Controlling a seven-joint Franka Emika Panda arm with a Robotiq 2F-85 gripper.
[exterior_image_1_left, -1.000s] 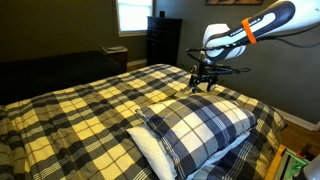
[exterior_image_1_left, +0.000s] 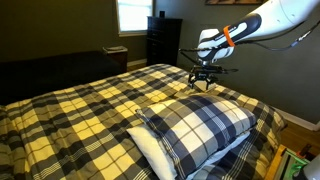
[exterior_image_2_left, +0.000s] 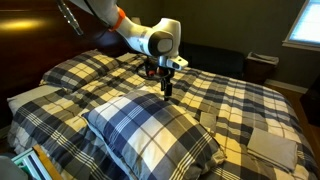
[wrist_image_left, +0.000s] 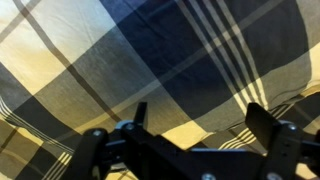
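Observation:
A plaid pillow (exterior_image_1_left: 205, 125) in navy, white and tan lies on the bed, puffed up, with white fabric showing along its near side. In exterior view 2 the same pillow (exterior_image_2_left: 150, 135) fills the front. My gripper (exterior_image_1_left: 203, 86) hangs over the pillow's far edge, pointing down. Its dark fingers stand apart at the bottom of the wrist view, and the gripper has nothing between them. Below it the pillow's cloth (wrist_image_left: 150, 60) spreads out, its edge running near the fingers. Exterior view 2 shows the gripper (exterior_image_2_left: 166, 92) just above the cloth; whether it touches cannot be told.
The plaid bedspread (exterior_image_1_left: 80, 100) covers the bed, with broad free room left of the pillow. Another plaid pillow (exterior_image_2_left: 80, 72) lies behind the arm. A folded plain grey cloth (exterior_image_2_left: 272, 148) rests at the right in exterior view 2. A dark dresser (exterior_image_1_left: 163, 40) stands at the back.
The arm has shifted slightly over the last second, the gripper moving a little left and lower in exterior view 1. The pillow looks unmoved.

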